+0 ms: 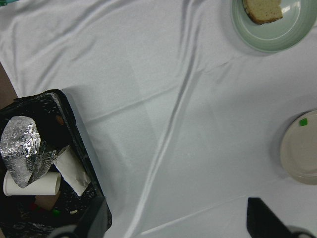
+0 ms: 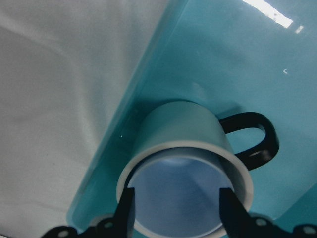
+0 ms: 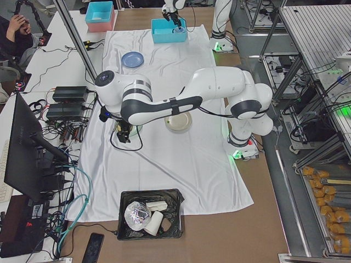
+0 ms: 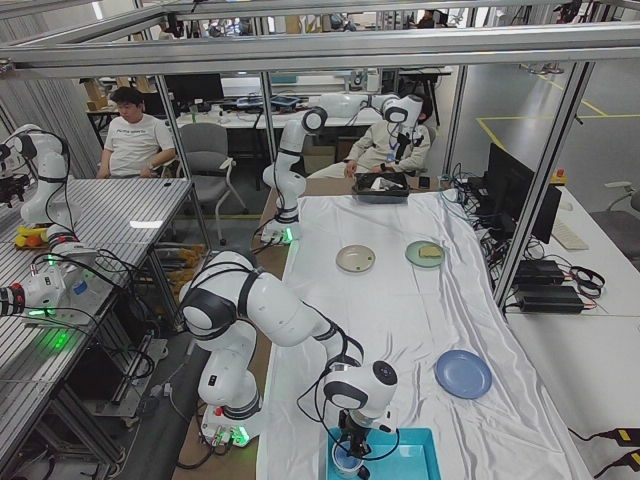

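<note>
My left gripper hangs high between a black bin of foil, paper and a white cup and a green plate with bread; its fingers stand apart with nothing between them in the left wrist view. In the right wrist view my right gripper stands open over a mug with a black handle, standing upright in a blue tray, a blue item inside its rim.
A beige plate and a blue plate lie on the white cloth. Monitors and cables line one side. The middle of the cloth is mostly clear.
</note>
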